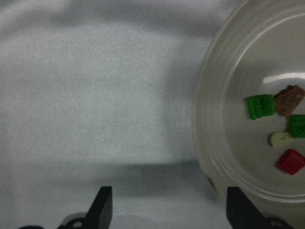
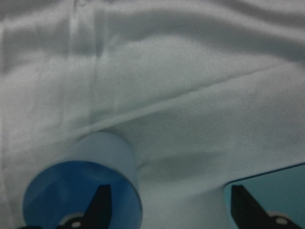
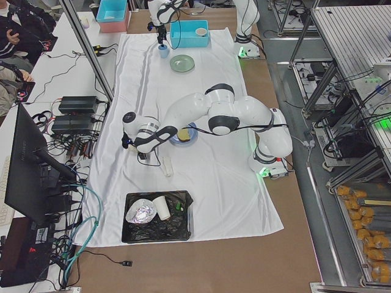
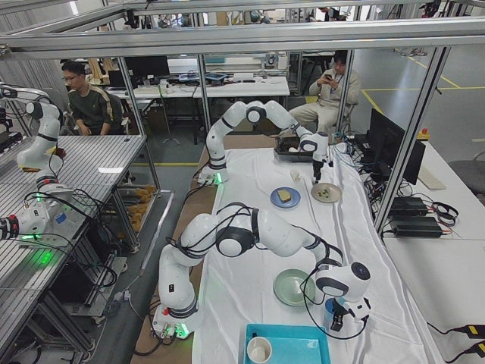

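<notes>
A beige plate [image 4: 326,192] with green, red, brown and pale bits lies on the white cloth; my left gripper is low at its edge, open and empty, fingers apart in the left wrist view. A blue cup [image 2: 101,147] stands below my right gripper, which is open over it, one finger over its mouth. A blue plate [image 4: 285,203] holds a yellow piece. A green plate [image 4: 292,299] is bare.
A turquoise bin [image 4: 295,341] with a white cup sits beside the right arm. A black lined tray [image 3: 157,228] with foil and a white cylinder is at the other end. Cloth between plates is mostly clear.
</notes>
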